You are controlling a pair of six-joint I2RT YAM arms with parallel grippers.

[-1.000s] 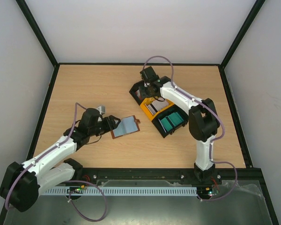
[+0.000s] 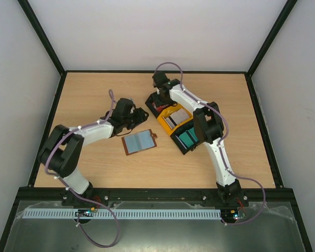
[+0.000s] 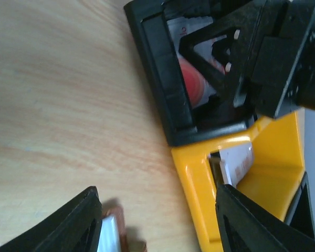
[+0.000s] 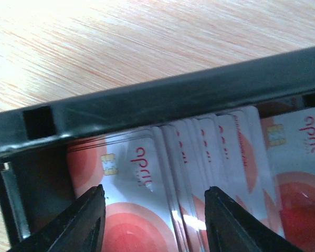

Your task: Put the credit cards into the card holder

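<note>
The card holder (image 2: 139,142), brown with clear sleeves, lies flat at the middle of the table; only its corner (image 3: 121,231) shows in the left wrist view. Red-and-white credit cards (image 4: 134,205) stand in the black bin at the far end of the organizer. Over that bin, my right gripper has its fingers apart, the cards filling the view behind the fingers. Whether the tips touch a card cannot be told. My left gripper (image 2: 143,115) hangs just left of the organizer, fingers (image 3: 79,220) apart, nothing between them.
Nearer along the organizer come a yellow bin (image 2: 165,125) with pale cards and another black bin (image 2: 179,145) with green cards (image 2: 188,137). Both grippers are close together at its far end. The table's left and right sides are clear.
The left arm has swung away from the front left, past the holder, to the organizer's left side. My right gripper has shifted left over the red-card bin. The holder has not moved.
</note>
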